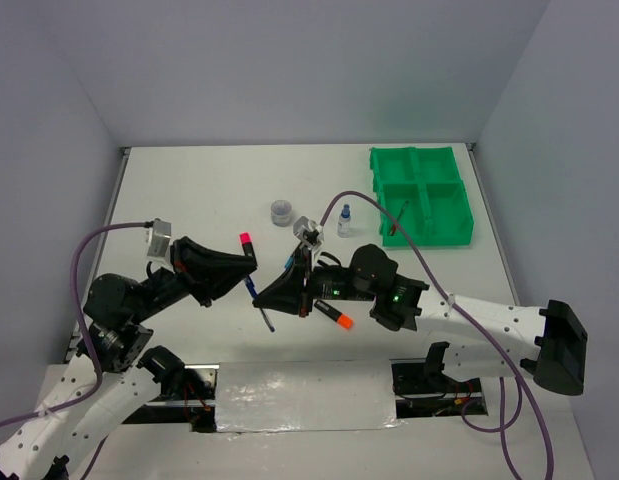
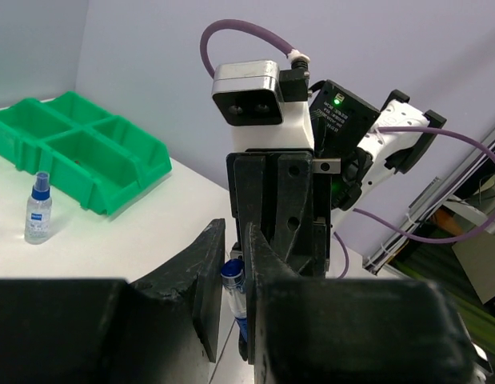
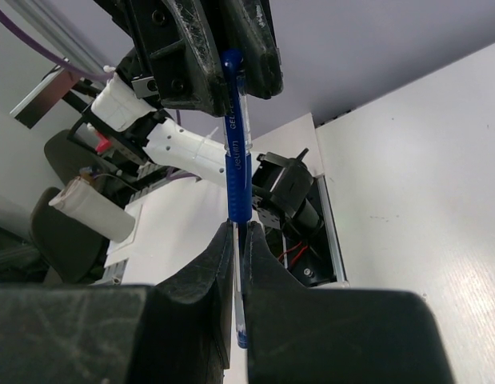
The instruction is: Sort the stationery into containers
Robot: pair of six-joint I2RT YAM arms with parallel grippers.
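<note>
A blue gel pen [image 1: 250,286] [image 3: 237,178] hangs upright between my grippers. My left gripper [image 1: 239,268] is shut on its upper end; my right gripper [image 1: 260,298] is shut on it lower down. The green compartment tray [image 1: 419,236] [image 2: 111,192] stands at the back right with a thin red item inside. A clear spray bottle [image 1: 344,222] [image 2: 37,216], a small clear round container [image 1: 281,212], a red-capped black marker [image 1: 247,243] and an orange-capped black marker [image 1: 334,314] are on the table, the markers partly hidden by the arms.
Grey walls [image 1: 309,70] enclose the back and sides. The back left and middle back of the white table [image 1: 189,180] are largely clear. A silver sheet [image 1: 304,395] lies at the front.
</note>
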